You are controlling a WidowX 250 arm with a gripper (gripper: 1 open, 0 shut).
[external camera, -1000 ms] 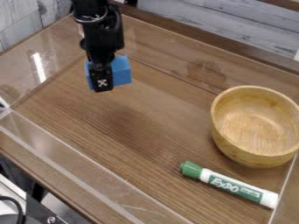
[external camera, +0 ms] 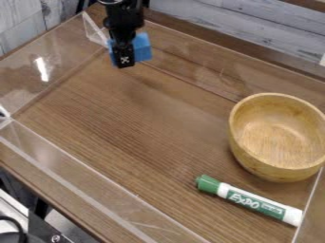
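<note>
My gripper is at the upper left of the camera view, black, reaching in from the top edge, shut on a blue block. The block is at the far end of the wooden table; whether it touches the surface I cannot tell.
A tan wooden bowl sits at the right. A green and white Expo marker lies near the front right. The middle and left of the table are clear. A whitish-gray wooden plank wall runs along the back right.
My gripper has moved with the blue block away toward the back of the table, upward in the view. The bowl and marker have not moved.
</note>
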